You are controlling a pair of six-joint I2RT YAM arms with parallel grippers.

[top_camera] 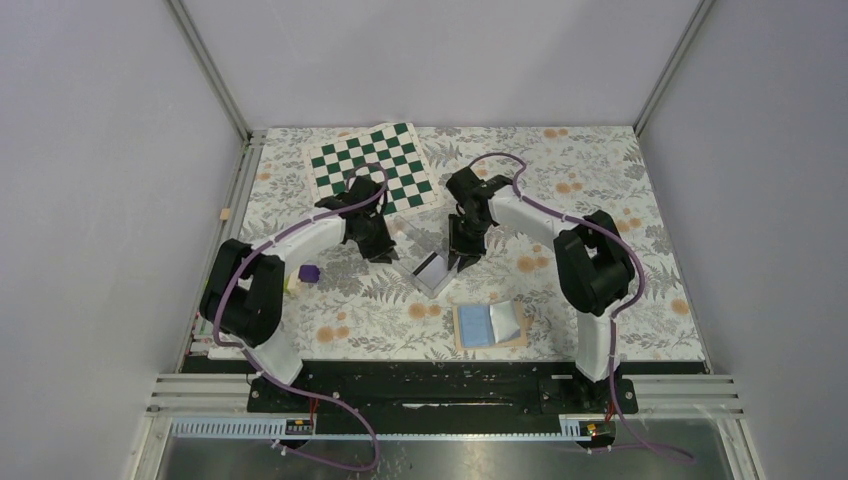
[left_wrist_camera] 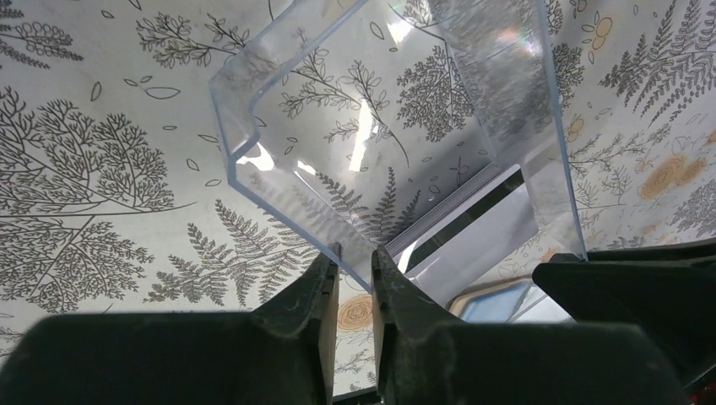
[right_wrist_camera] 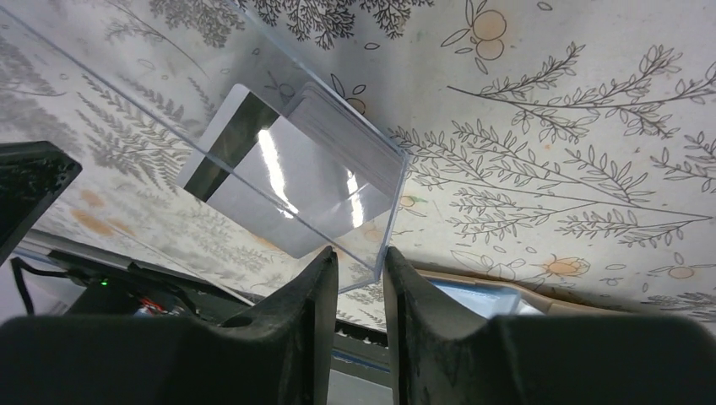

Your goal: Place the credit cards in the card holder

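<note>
A clear plastic box is held from both sides. My left gripper is shut on its rim, which shows between the fingertips. At the other side my right gripper is shut on a clear wall near a corner. White cards with a dark stripe lie inside the box; the front one leans over what looks like a stack behind it. From above, the left gripper and right gripper stand left and right of the cards. The clear walls are faint in the top view.
A flat tan-edged piece with a blue part and a white part lies near the front. Behind my left arm is a green-and-white checkered board. A small purple object lies at left. The right side of the table is largely free.
</note>
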